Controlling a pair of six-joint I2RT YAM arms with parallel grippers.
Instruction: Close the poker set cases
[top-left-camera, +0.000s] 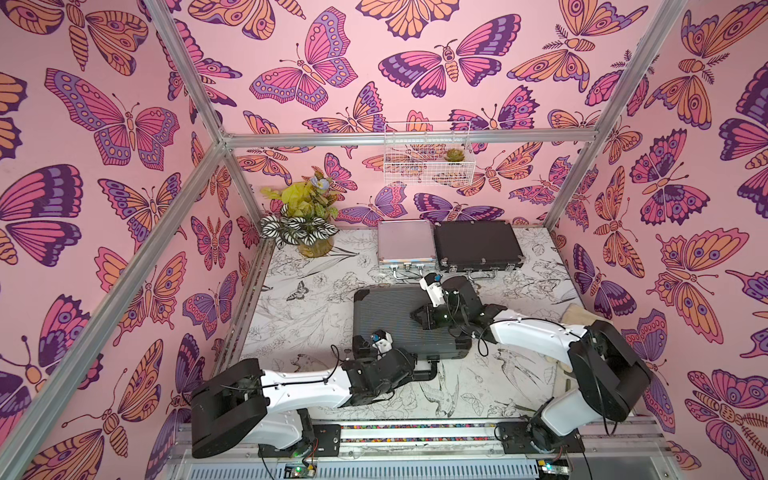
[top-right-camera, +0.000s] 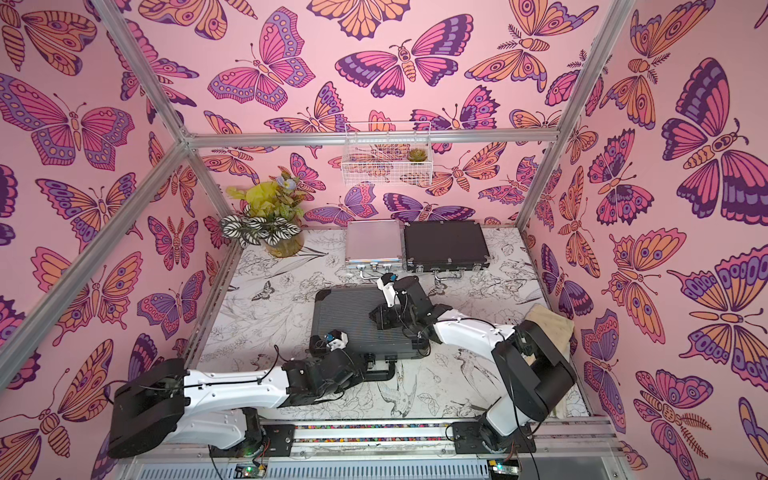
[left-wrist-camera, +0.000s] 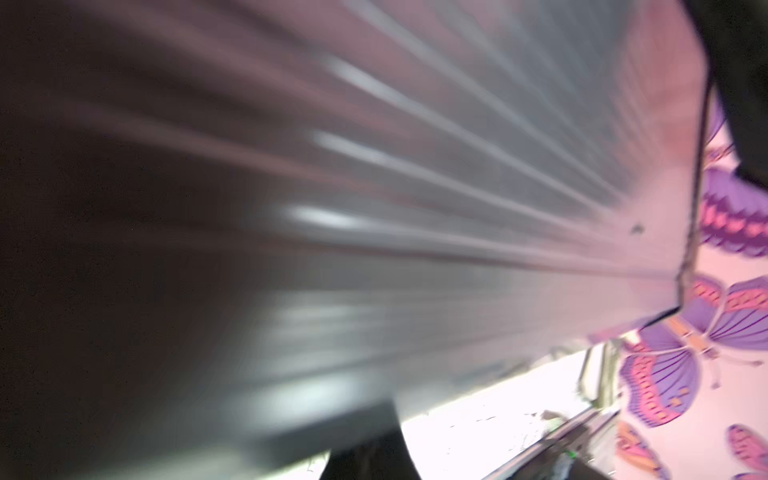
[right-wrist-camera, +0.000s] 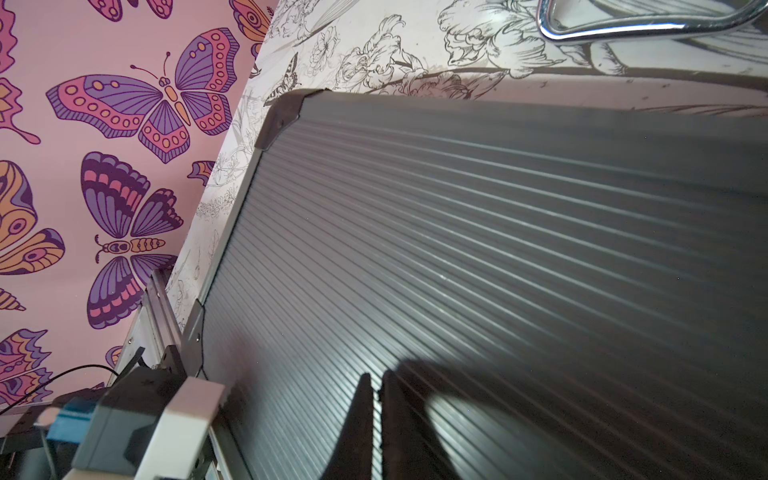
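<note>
A dark ribbed case (top-left-camera: 388, 308) lies flat with its lid down in the middle of the table, its black handle (top-left-camera: 428, 370) toward the front. My right gripper points down over the lid, fingers together, nothing visible between them; whether they touch the lid is unclear. My left gripper is at the case's front edge, shut, its fingertips mostly hidden by the ribbed lid surface that fills the left wrist view. Behind stand two more closed-looking cases, a silver-pink one (top-left-camera: 405, 241) and a dark brown one (top-left-camera: 478, 244).
A potted plant (top-left-camera: 304, 212) stands at the back left, and a wire basket (top-left-camera: 428, 172) hangs on the back wall. A beige cloth (top-right-camera: 552, 320) lies at the right behind the right arm. Table left of the case is clear.
</note>
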